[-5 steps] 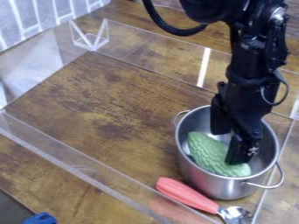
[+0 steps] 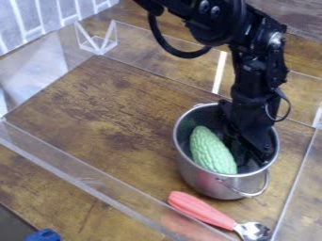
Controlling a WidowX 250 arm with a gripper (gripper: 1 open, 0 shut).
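Note:
A steel pot (image 2: 224, 183) with wire handles stands at the lower right of the camera view. Inside it, along its left side, lies a green textured object (image 2: 209, 149). My black gripper (image 2: 244, 143) reaches down into the pot, to the right of the green object; its fingertips are partly hidden in the dark interior.
A spoon with a red handle (image 2: 199, 209) lies in front of the pot. Clear plastic walls (image 2: 101, 193) border the wooden surface (image 2: 101, 113), whose left and middle are free. A blue object (image 2: 40, 233) is at the bottom left corner.
My gripper has moved down and left, deeper into the pot. Its fingers have closed there without getting hold of the green object. The pot has shifted left and up, and the green object in it now lies more steeply along the left side.

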